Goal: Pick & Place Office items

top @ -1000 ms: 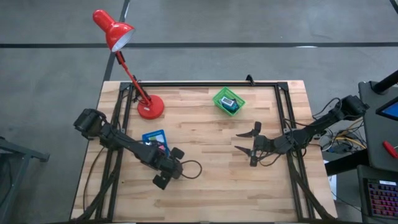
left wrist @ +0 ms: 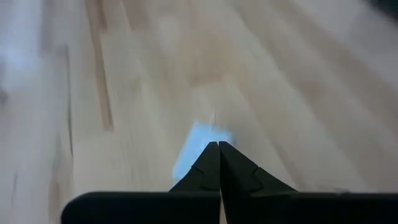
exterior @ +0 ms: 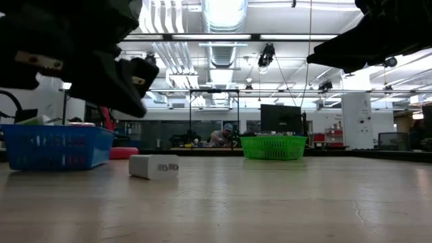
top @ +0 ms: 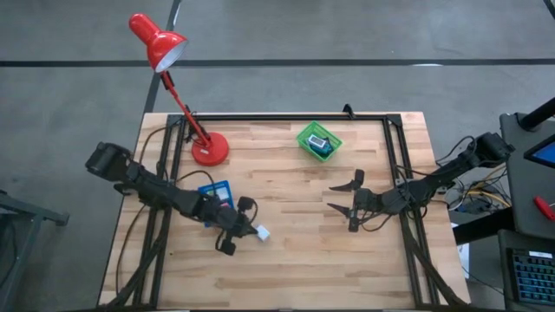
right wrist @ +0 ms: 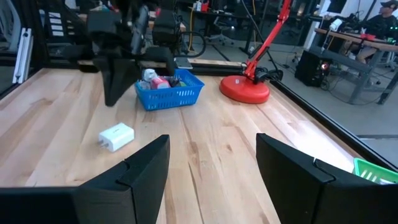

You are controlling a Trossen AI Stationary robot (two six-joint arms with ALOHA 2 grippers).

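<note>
A white charger block [right wrist: 117,136] lies alone on the wooden table, its two prongs showing in the low view. My left gripper has its fingers pressed together with nothing between them; in its wrist view the blurred block [left wrist: 198,148] is partly hidden behind the fingertips. From the right wrist view, the left gripper hangs above the table, apart from the block and on the blue basket's side of it. Over the right part of the table my right gripper stands open and empty.
The blue basket [right wrist: 171,97] of small items sits behind the left gripper. A green basket [top: 306,130] holding a dark item stands at the back, right of centre. The red lamp's base [top: 210,149] is at the back left. Bare table lies between the arms.
The left gripper was around the block; now it is shut, raised and drawn back to the left. The block stays on the table. My right arm has not moved.
</note>
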